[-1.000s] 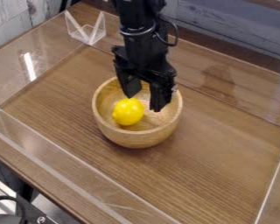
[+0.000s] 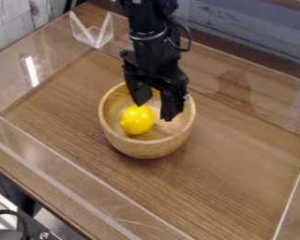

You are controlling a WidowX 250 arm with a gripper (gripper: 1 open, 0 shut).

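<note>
The black robot arm reaches down from the top centre of the camera view, its gripper point(image 2: 154, 94) open above a round tan bowl point(image 2: 163, 146). A yellow, roundish object point(image 2: 136, 119) sits in the left part of the bowl. The gripper's dark fingers hang over the back half of the bowl, behind and to the right of the yellow object, with nothing seen held between them.
A clear plastic piece point(image 2: 93, 28) lies at the back left of the wooden table. A dark cable runs at the bottom left corner. The table's right and front areas are clear.
The gripper has risen very slightly over the bowl; the bowl and yellow object are nearly unchanged.
</note>
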